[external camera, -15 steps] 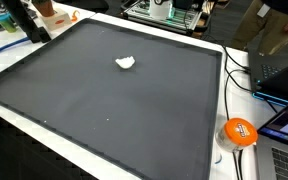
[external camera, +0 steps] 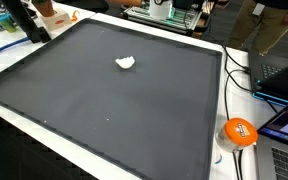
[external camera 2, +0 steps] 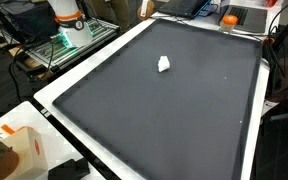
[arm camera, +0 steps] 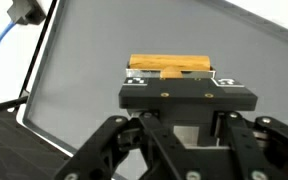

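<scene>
In the wrist view my gripper is shut on a dark block (arm camera: 188, 97), which spans both fingertips. A silvery band and an orange-tan strip (arm camera: 171, 63) show just beyond the block; whether they belong to it I cannot tell. The grey board (arm camera: 79, 65) lies below. On that board sits a small white object (external camera: 125, 62), seen also in exterior view 2 as a white lump (external camera 2: 164, 64). Neither exterior view clearly shows the gripper.
An orange-topped container (external camera: 238, 134) stands off one side of the board, near laptops (external camera: 279, 75) and cables. Beyond the opposite edge are a dark object (external camera: 30, 24) and loose items. Most of the board is bare.
</scene>
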